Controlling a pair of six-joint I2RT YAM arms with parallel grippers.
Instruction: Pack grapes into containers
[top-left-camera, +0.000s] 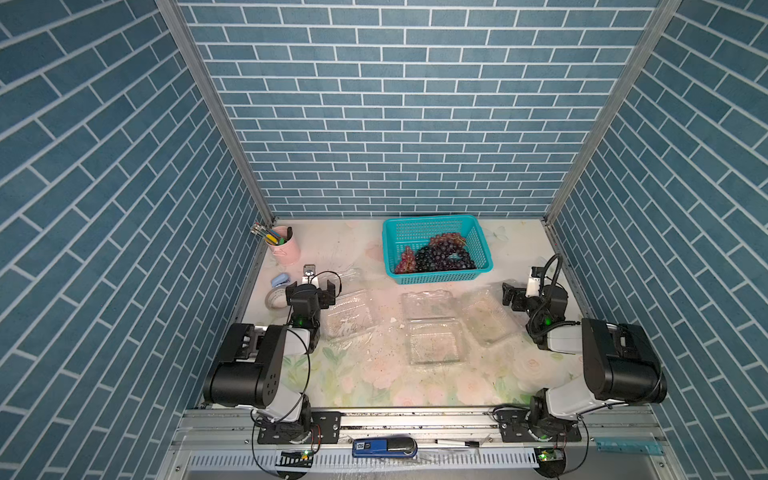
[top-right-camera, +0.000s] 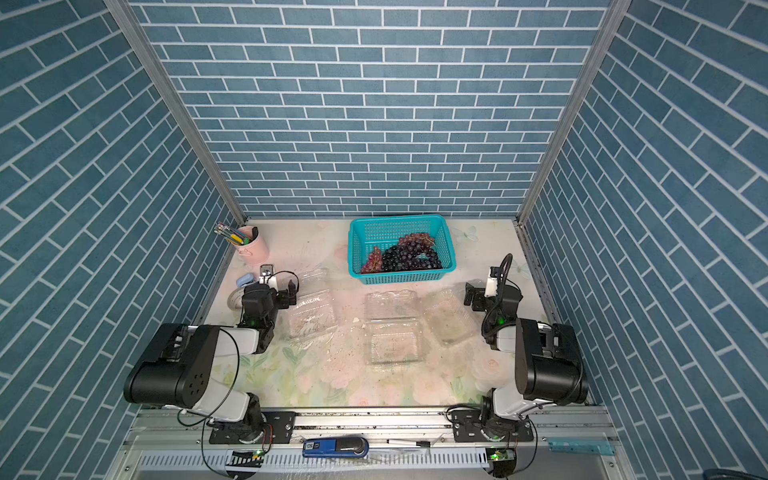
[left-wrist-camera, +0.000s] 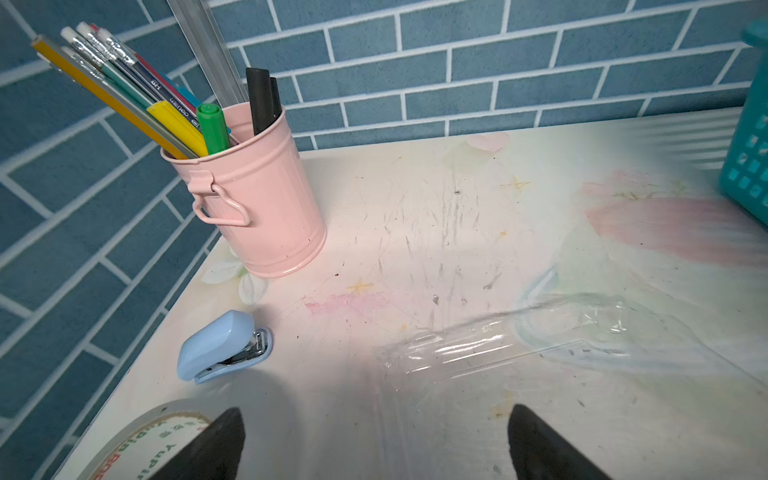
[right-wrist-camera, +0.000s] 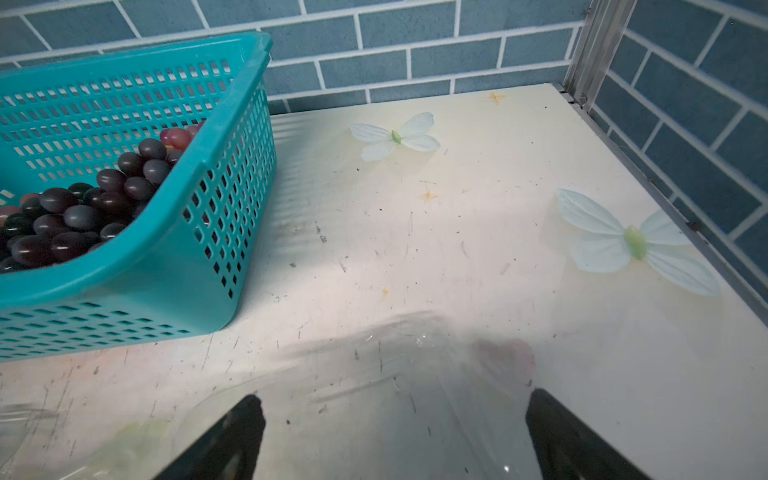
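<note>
Dark and reddish grapes (top-left-camera: 445, 254) lie in a teal basket (top-left-camera: 437, 277) at the back of the table. In front of it, an unfolded clear container (top-left-camera: 434, 341) sits near the middle. Other clear containers lie on either side, one at the left (top-right-camera: 312, 313) and one at the right (top-right-camera: 449, 316). My left gripper is open above the table by the left container, nothing between its fingers. Over on the right, my right gripper also stands open and empty, in front and to the right of the basket's near right corner and close to the right container.
At the back left stands a pink cup (left-wrist-camera: 268, 192) of pens and pencils. A blue stapler (left-wrist-camera: 224, 345) and a roll of tape (left-wrist-camera: 152, 448) lie in front of it. Bare table shows right of the basket and along the front.
</note>
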